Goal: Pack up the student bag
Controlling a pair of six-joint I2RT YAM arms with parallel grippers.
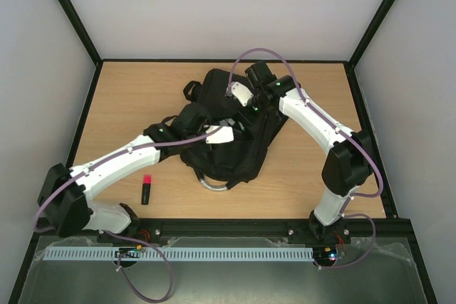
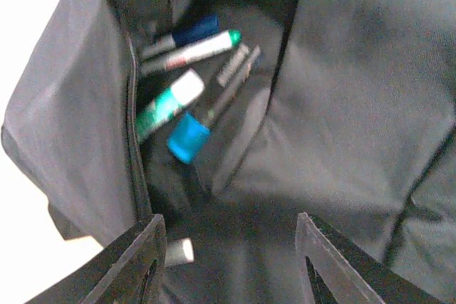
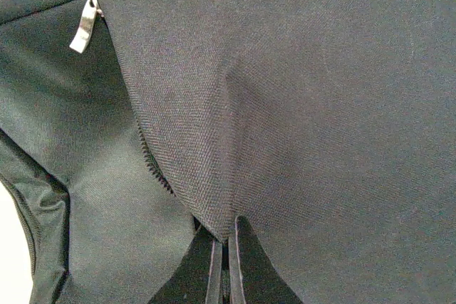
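The black student bag (image 1: 228, 165) lies unzipped mid-table in the top view. Several markers lie inside its opening in the left wrist view: a green-and-white marker (image 2: 162, 110), a blue-tipped one (image 2: 188, 137) and a white one with a green end (image 2: 196, 52). My left gripper is over the bag, fingers part open, nothing between them. Near its left finger a small white cylinder end (image 2: 182, 252) shows. My right gripper is shut on a fold of the bag's fabric. A red-and-black marker (image 1: 146, 189) lies on the table left of the bag.
Bare wooden table (image 1: 128, 97) surrounds the bag on the left and right. A grey-wrapped strap loop (image 1: 214, 186) sits at the bag's front edge. Both arms reach across the bag, their grippers close together over it.
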